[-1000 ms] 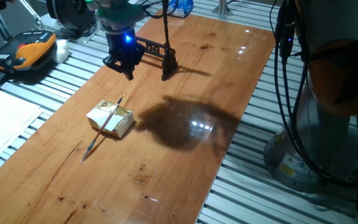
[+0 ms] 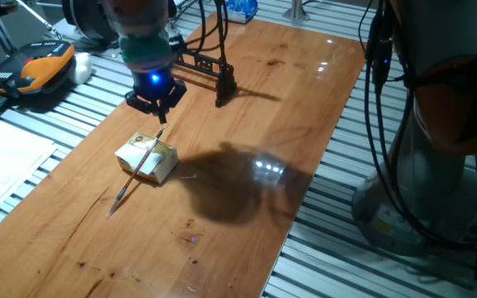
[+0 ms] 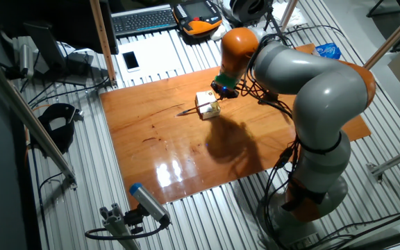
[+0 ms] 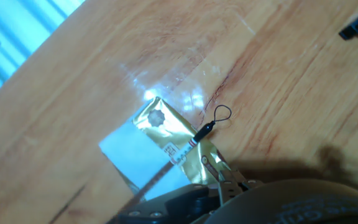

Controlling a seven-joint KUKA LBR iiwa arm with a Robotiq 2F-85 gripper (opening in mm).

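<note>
A slim brush [image 2: 133, 175] with a wire loop at its upper end leans across a small white and gold box [image 2: 157, 164]. Its tip reaches down to the wooden table on the near side. In the wrist view the loop end of the brush [image 4: 205, 132] crosses the gold part of the box [image 4: 157, 118], and my gripper covers the lower part of both. Just above the loop, my gripper [image 2: 162, 118] points downward with its fingertips together. Nothing shows between them, and they look slightly apart from the loop.
A black rack [image 2: 222, 83] stands on the table [image 2: 247, 248] behind the gripper. A blue packet [image 2: 240, 10] lies at the far end. An orange and black device [image 2: 30, 68] and paper [image 2: 7, 161] lie off the table's left side. The near table area is clear.
My gripper has moved left and slightly down in exterior view 1, coming over the loop end of the brush. The brush and box have stayed in place.
</note>
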